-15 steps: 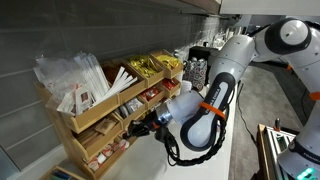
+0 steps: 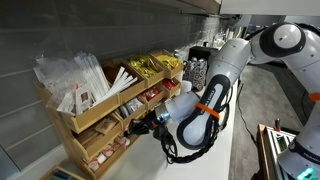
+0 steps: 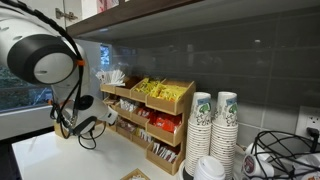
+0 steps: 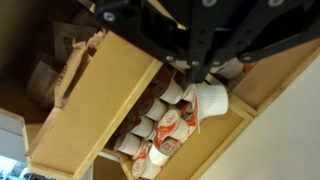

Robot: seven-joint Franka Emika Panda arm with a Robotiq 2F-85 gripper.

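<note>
My gripper reaches into a wooden compartment (image 4: pixel 232 122) of small creamer cups, its dark fingers close together at the top of the wrist view. It looks shut. A white cup (image 4: pixel 212 101) lies right by the fingertips; whether they touch it cannot be made out. More cups (image 4: pixel 172 124) with red-and-white lids fill the compartment, some tipped on their sides. In exterior view 1 the gripper (image 2: pixel 137 128) is at the lower shelf of the wooden organizer (image 2: pixel 75 124), its tips hard to see against the dark compartments.
A wooden divider (image 4: pixel 112 85) runs beside the compartment. Bins of yellow packets (image 2: pixel 146 67) and a bin of white-wrapped utensils (image 2: pixel 88 78) sit on top. Stacked paper cups (image 3: pixel 198 125) stand at the far end. The white table (image 3: pixel 92 165) in front is mostly clear.
The arm's body has shifted slightly over the last second; the gripper stays at the same part of the organizer.
</note>
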